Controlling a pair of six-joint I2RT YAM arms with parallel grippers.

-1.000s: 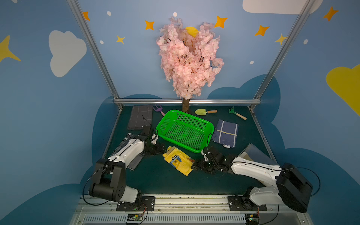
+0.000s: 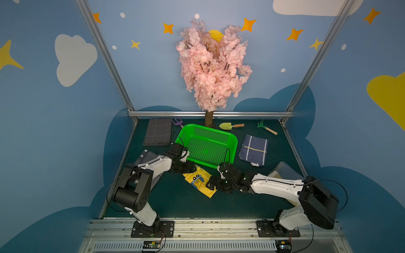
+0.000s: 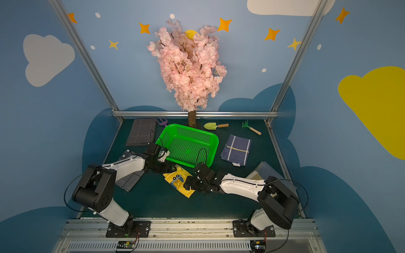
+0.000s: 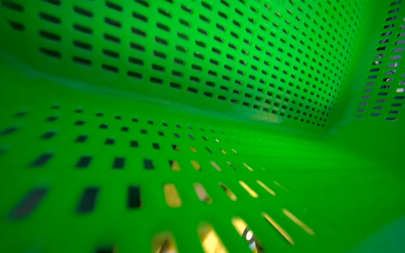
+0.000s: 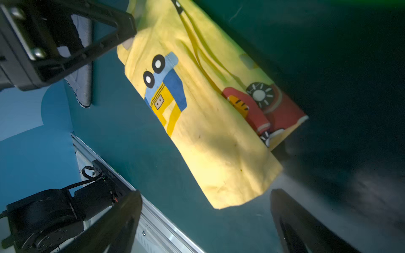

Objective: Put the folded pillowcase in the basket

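Note:
The folded yellow pillowcase (image 2: pixel 206 190), printed with vehicles, lies on the dark green table in front of the green basket (image 2: pixel 230 134). At its left corner my left gripper (image 2: pixel 192 168) is shut on the cloth; its pads are hidden. In the right wrist view a dark left finger (image 5: pixel 122 31) lies against that end of the pillowcase (image 5: pixel 206 135). My right gripper stands open, its fingers apart around the near right end, not touching it. The basket's perforated wall (image 4: pixel 189 46) fills the left wrist view, with yellow cloth showing through the lower holes.
A blue folded cloth (image 2: pixel 254 147) lies right of the basket, a grey one (image 2: pixel 158 131) to its left. Other folded cloths lie under or beside both arms. Small garden tools, including a trowel (image 2: pixel 225 126), lie at the back. The table's front middle is clear.
My left gripper has moved right and onto the pillowcase's left corner. My right gripper has moved left to its right end. The basket has slid slightly back and left.

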